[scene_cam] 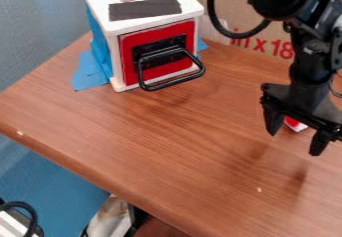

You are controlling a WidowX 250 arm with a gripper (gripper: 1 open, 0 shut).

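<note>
My black gripper (294,131) hangs at the right over the wooden table, its two fingers spread apart. Behind it a small red and white object (295,124) is partly hidden; I cannot tell whether anything touches it.
A white toy oven (134,6) with a red front and black handle stands at the back left on blue sheets. The table (147,151) is clear in the middle; its edge runs along the lower left. A cardboard panel (247,46) stands behind.
</note>
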